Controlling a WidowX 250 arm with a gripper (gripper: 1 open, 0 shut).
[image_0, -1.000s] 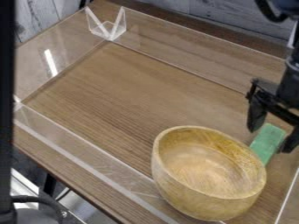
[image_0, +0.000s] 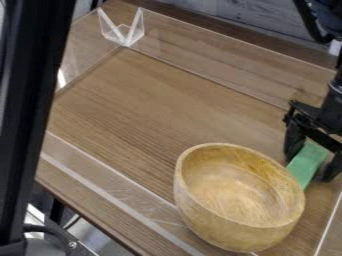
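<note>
A wooden bowl (image_0: 238, 200) sits at the lower middle of the table. Just right of it lies a green object (image_0: 306, 163), partly covered by my black gripper (image_0: 315, 150), which is down at the right edge with its fingers open around or over that object. Whether they touch it I cannot tell.
The wooden table (image_0: 134, 100) is mostly clear to the left and back. A clear plastic piece (image_0: 122, 30) stands at the back left. A dark vertical post fills the left edge of the view.
Compared with a second ago, my gripper has moved down onto the green object. Over the last second little has changed on the table.
</note>
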